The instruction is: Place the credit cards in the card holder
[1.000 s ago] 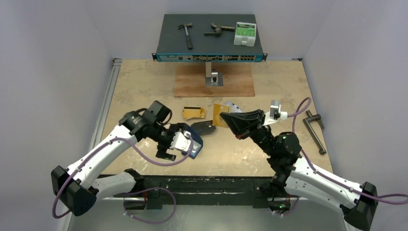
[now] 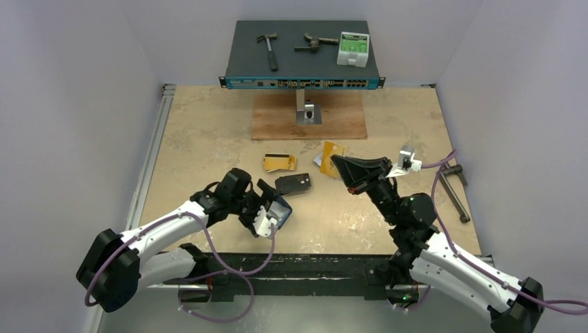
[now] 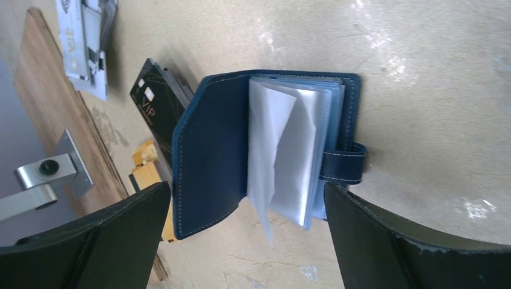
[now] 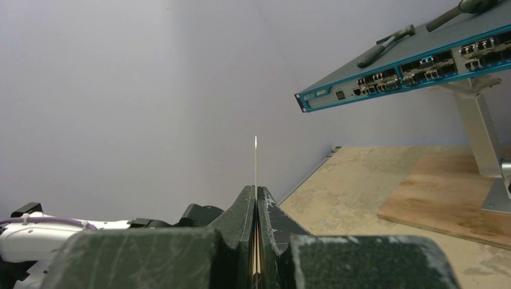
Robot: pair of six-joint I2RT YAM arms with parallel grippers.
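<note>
The dark blue card holder (image 3: 211,150) lies on the table with its flap raised and its pale inner sleeves (image 3: 295,150) showing. My left gripper is open over it, one finger (image 3: 114,235) beyond the flap and the other near the strap side. A thin yellow card (image 2: 331,157) stands in my right gripper, which is shut on it. In the right wrist view this card (image 4: 255,159) shows edge-on. On the table lie black cards (image 2: 293,183), yellow cards (image 2: 279,162) and white cards (image 3: 78,42).
A network switch (image 2: 298,59) on a metal stand rises at the back, carrying tools and a white box (image 2: 353,50). A wooden board (image 2: 270,121) lies beneath it. A hammer (image 2: 454,194) rests near the right edge. Bare table spreads right of the card holder.
My left gripper has come down around the card holder, and the flap stands more upright. The right gripper, with its yellow card, has moved slightly right and toward the back.
</note>
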